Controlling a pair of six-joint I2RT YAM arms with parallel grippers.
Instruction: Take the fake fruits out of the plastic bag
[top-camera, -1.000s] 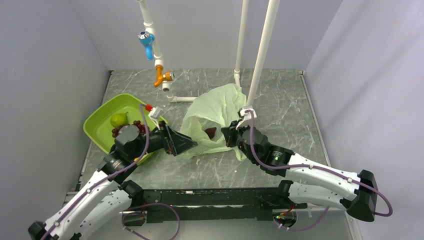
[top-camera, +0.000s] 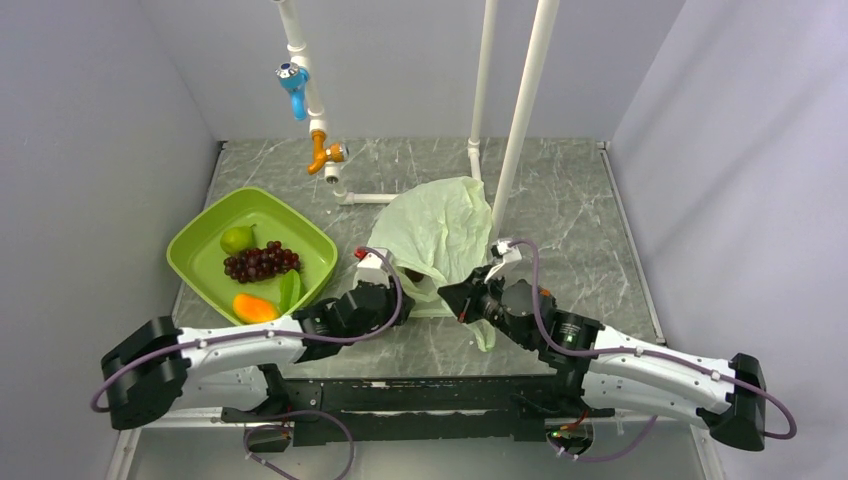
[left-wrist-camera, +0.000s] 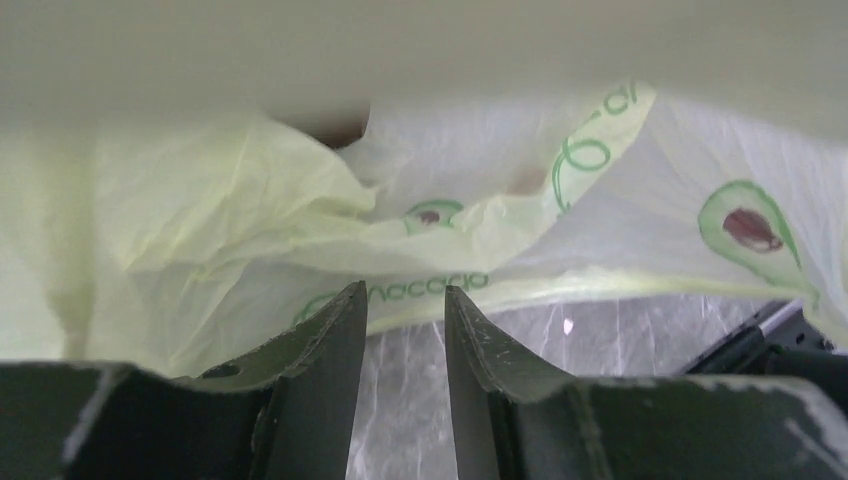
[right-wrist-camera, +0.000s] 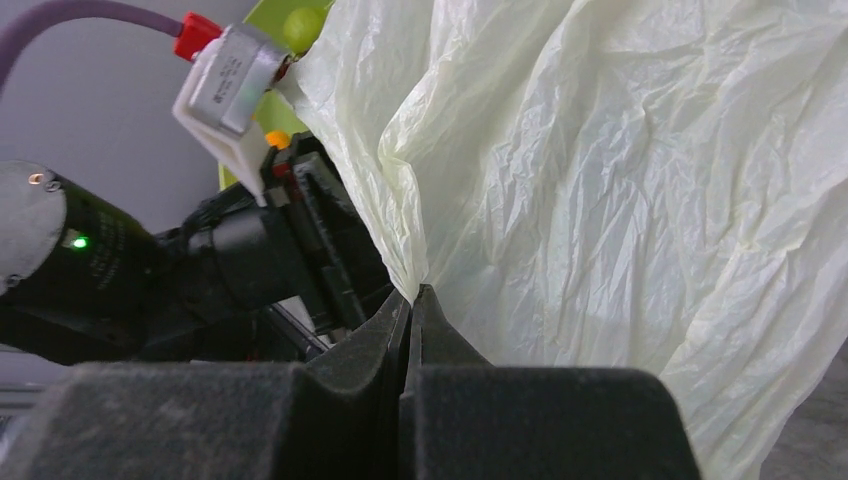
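The pale plastic bag (top-camera: 430, 220) is bunched mid-worktop; a dark object (left-wrist-camera: 340, 133) shows faintly inside. My left gripper reaches into the bag's mouth, fingertips slightly apart with printed plastic behind; whether anything is gripped is unclear. My right gripper is shut at the bag's hanging edge, the plastic gathered at its fingertips. In the green tray (top-camera: 205, 265) lie a pear (top-camera: 237, 239), grapes (top-camera: 262, 263), a mango (top-camera: 254, 308) and a green fruit (top-camera: 291, 290).
White pipes (top-camera: 520, 110) with a blue tap (top-camera: 296, 95) and an orange tap (top-camera: 319, 150) stand behind the bag. Grey walls enclose the worktop. Bare worktop (top-camera: 580, 200) lies to the right.
My left gripper has moved from beside the tray rightward into the bag's mouth. The right gripper has moved slightly right and down, and the bag's opening looks more covered.
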